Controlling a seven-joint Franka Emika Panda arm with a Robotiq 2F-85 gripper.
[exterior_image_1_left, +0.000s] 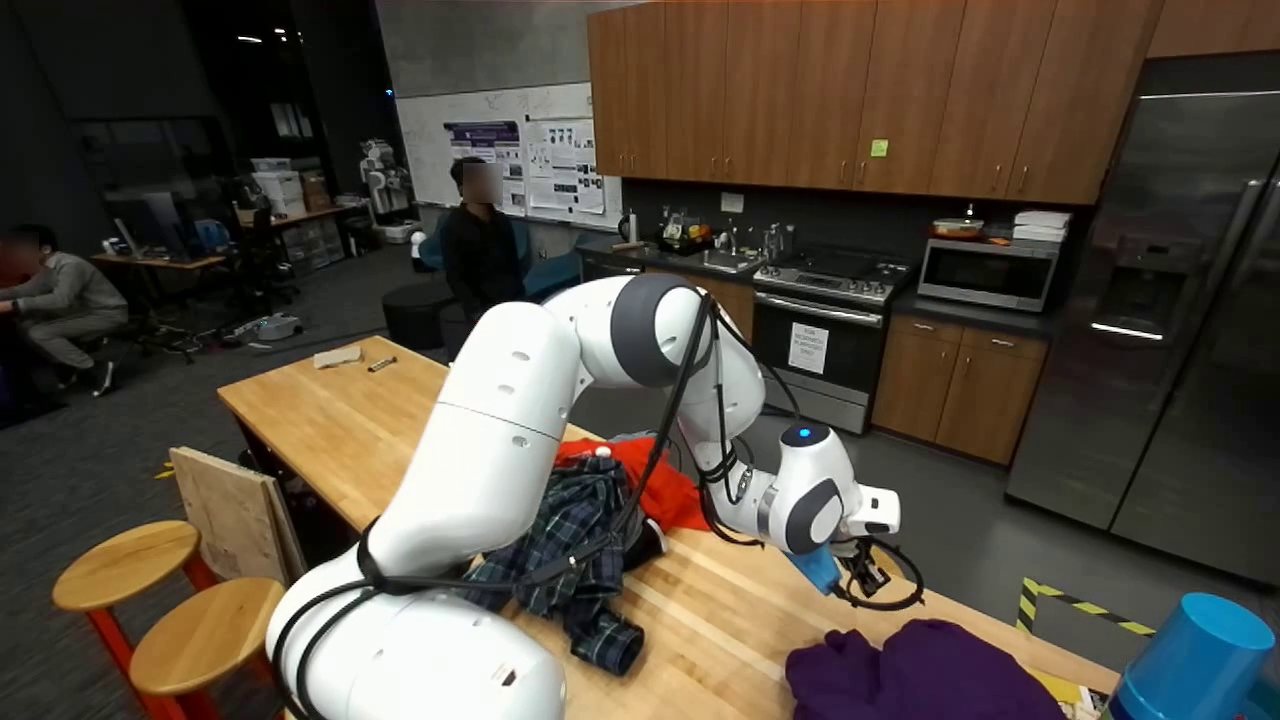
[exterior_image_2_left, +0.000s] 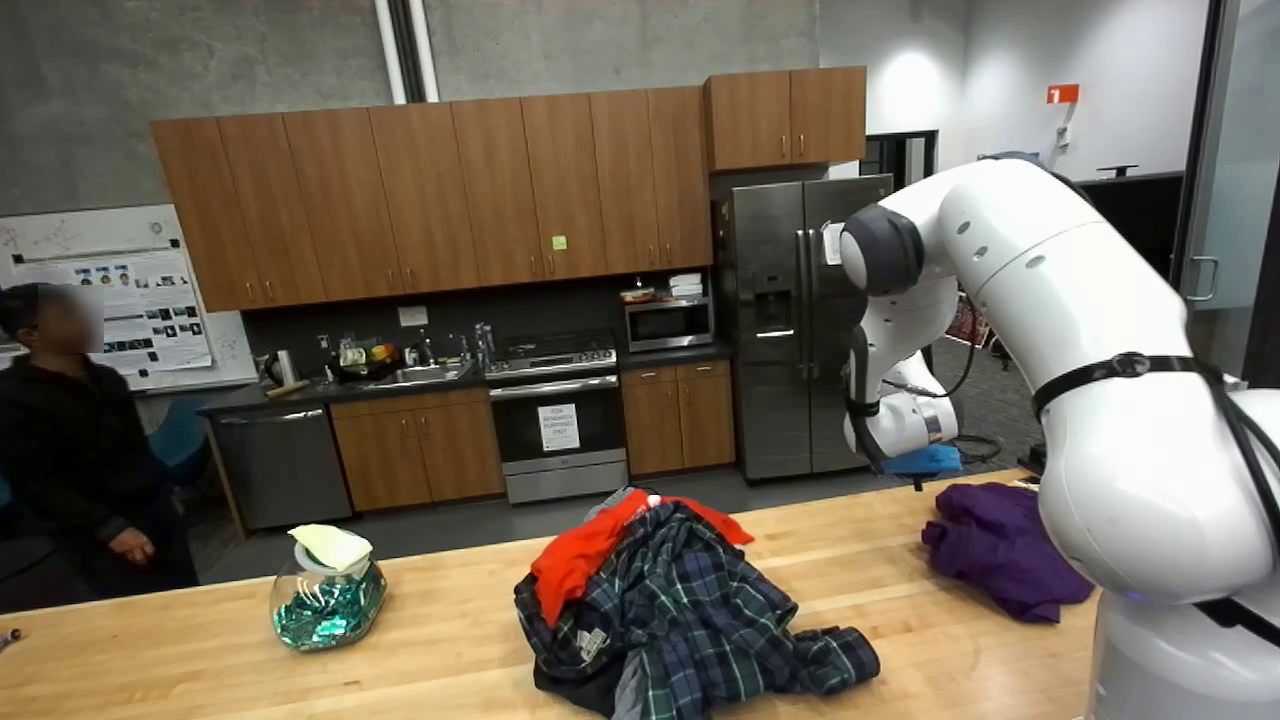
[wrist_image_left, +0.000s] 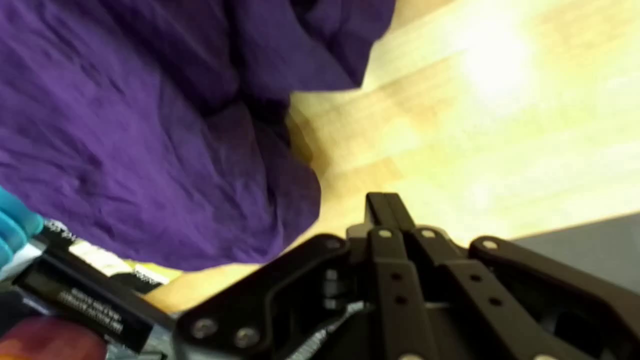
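A crumpled purple cloth lies on the wooden table, filling the upper left of the wrist view. My gripper is shut with its fingers pressed together, and nothing shows between them. It hangs over the table beside the cloth, apart from it. In exterior view 1 the gripper is above and behind the purple cloth, near the table's far edge. The second exterior view shows the purple cloth at the right, partly hidden by the arm.
A heap with a dark plaid shirt and a red garment lies mid-table. A glass bowl of green filling stands further left. Blue cups stand beyond the purple cloth. Bare wood lies between the heap and the cloth.
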